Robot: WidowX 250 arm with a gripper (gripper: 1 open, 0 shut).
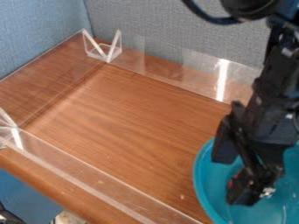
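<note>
My black gripper [246,171] reaches down from the top right into a blue bowl [211,179] at the lower right. Its body covers much of the bowl, and the red strawberry-like object seen there before is hidden behind it, apart from perhaps a trace too small to tell. The fingertips are dark and hard to make out against each other.
A wooden table [128,114] fills the middle and left, bare, bordered by clear plastic walls. A grey partition [163,26] stands behind, with a blue one at the left.
</note>
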